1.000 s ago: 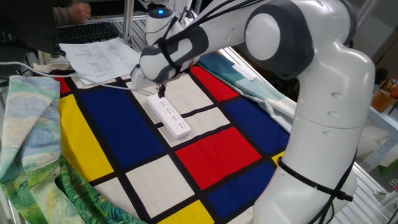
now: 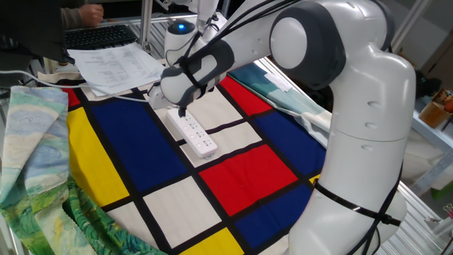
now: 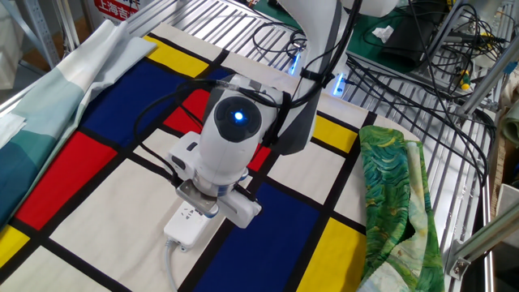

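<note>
A white power strip [image 2: 192,133] with several sockets lies flat on the patterned cloth, its long side slanting across a white panel. My gripper [image 2: 182,112] is over the strip's far end in exterior view 1, with a dark fingertip close to it; whether they touch I cannot tell. In exterior view 2 the hand covers most of the power strip [image 3: 186,225], leaving one end with its cable in sight. The gripper's fingers are largely hidden there, so whether the fingers are open or shut does not show.
The cloth [image 2: 248,180] has red, blue, yellow and white blocks. White papers [image 2: 117,67] and a keyboard [image 2: 102,37] lie beyond it, a person's hand [image 2: 90,14] nearby. A green painted cloth [image 3: 395,203] is bunched at one side. Bare cloth surrounds the strip.
Compared with a second ago, the arm and hand have come down a little over the strip's far end. Between about a second ago and now little differs. The strip has stayed in place.
</note>
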